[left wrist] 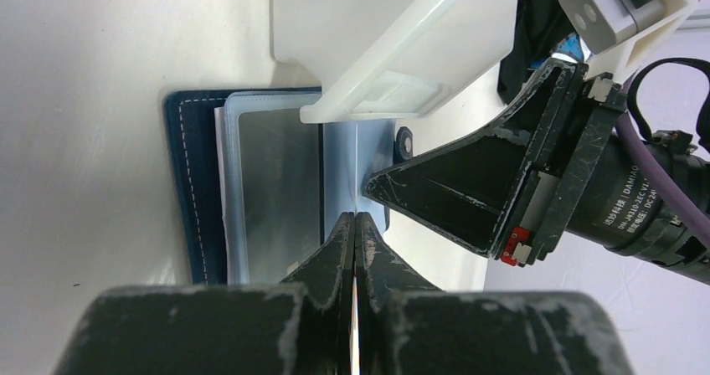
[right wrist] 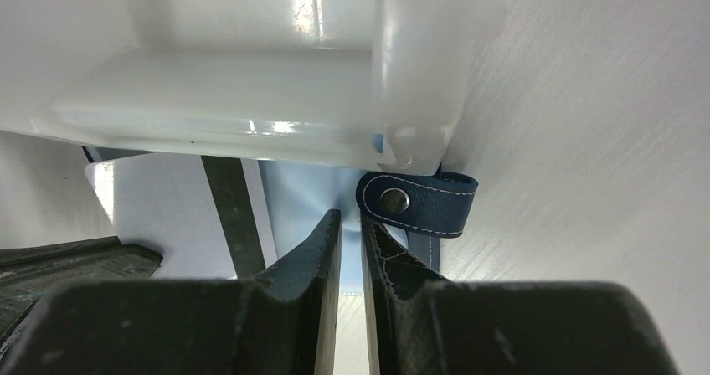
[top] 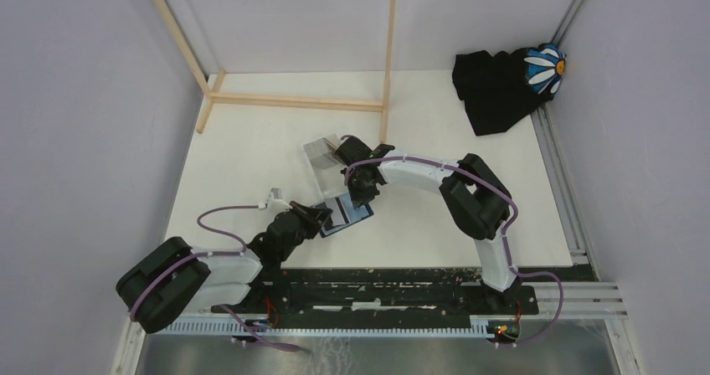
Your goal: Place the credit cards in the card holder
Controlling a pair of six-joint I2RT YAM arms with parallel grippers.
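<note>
The dark blue card holder (top: 366,212) lies open on the table, with clear sleeves (left wrist: 280,182) showing. A white credit card with a black stripe (right wrist: 172,212) is over its left part. My left gripper (top: 323,216) is shut on this card, whose thin edge (left wrist: 356,161) shows straight ahead of the fingers in the left wrist view. My right gripper hovers over the holder's pale sleeve, beside the snap strap (right wrist: 423,203). Its fingers are narrowly parted, and nothing shows between them. Whether the card's leading edge is inside a sleeve, I cannot tell.
A translucent white tray (top: 322,164) stands just behind the holder and overhangs its back edge. A wooden frame (top: 293,101) lies farther back. Black cloth (top: 494,99) rests at the back right. The table right of the holder is clear.
</note>
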